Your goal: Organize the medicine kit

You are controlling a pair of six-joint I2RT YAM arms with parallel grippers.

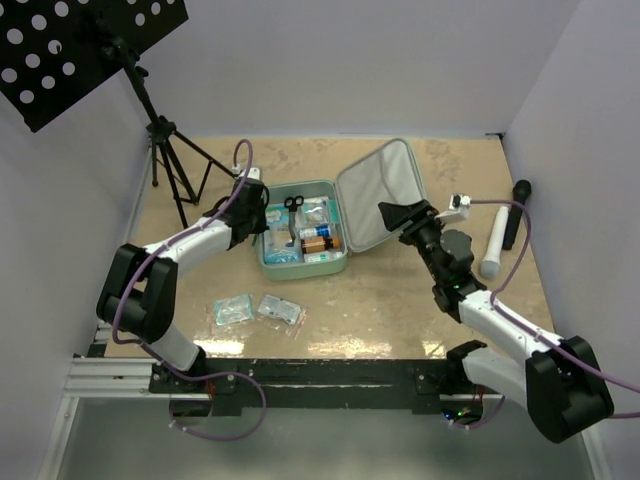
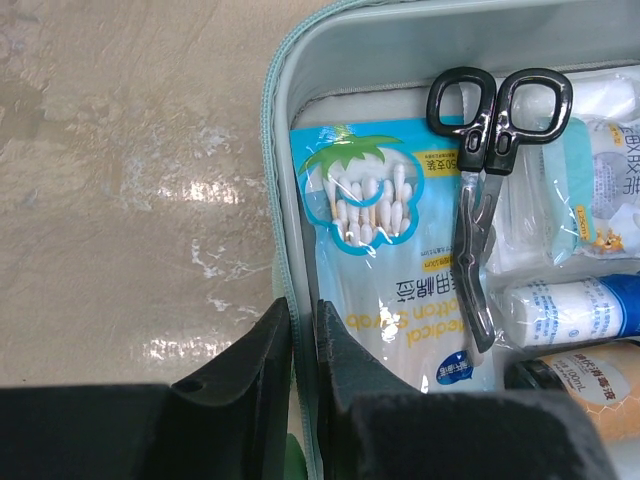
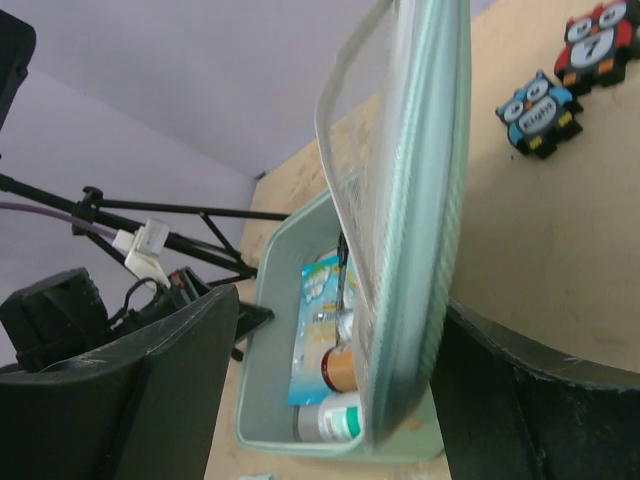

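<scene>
The mint medicine kit (image 1: 274,268) holds black scissors (image 2: 474,135), a cotton-swab pack (image 2: 367,250), bottles and packets. My left gripper is shut on the kit's left rim. The lid (image 1: 372,190) is raised at a slant on the right. My right gripper (image 1: 405,218) is at the lid's lower right edge, with the lid (image 3: 420,250) between its parted fingers; whether they press on it is unclear.
Two loose packets (image 1: 233,310) lie in front of the kit. A black stand (image 1: 165,135) is at back left. A white tube (image 1: 494,240) and black microphone (image 1: 516,215) lie at right. Small owl-shaped items (image 3: 538,118) are on the table.
</scene>
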